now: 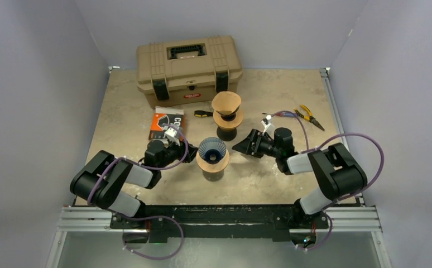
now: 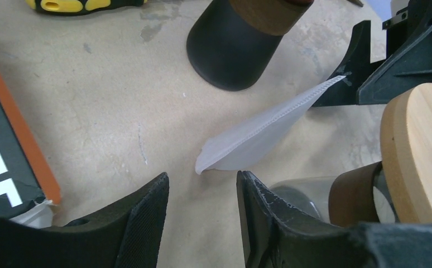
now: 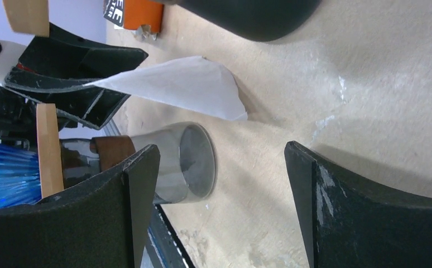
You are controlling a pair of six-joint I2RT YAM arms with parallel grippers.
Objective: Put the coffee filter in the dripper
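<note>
A pale paper filter [image 2: 264,131] shows in the left wrist view as a thin, leaning sheet low over the table. The blue ribbed dripper [image 1: 212,149] sits on its glass carafe with a wooden collar, and in the top view the filter cannot be made out behind it. To the dripper's left, my left gripper [image 1: 193,153] is open, the filter's near tip showing in the gap between its fingers. From the other side my right gripper [image 1: 239,147] stands open, with the filter [image 3: 188,86] beyond its fingertips. Contact between fingers and paper cannot be told.
Behind the dripper stands a second, black-based stand [image 1: 226,134] with a tan cone [image 1: 226,103] on top. An orange-and-black box [image 1: 161,121] lies at left. A screwdriver [image 1: 203,113], pliers [image 1: 312,117] and a brown toolbox [image 1: 190,70] are farther back.
</note>
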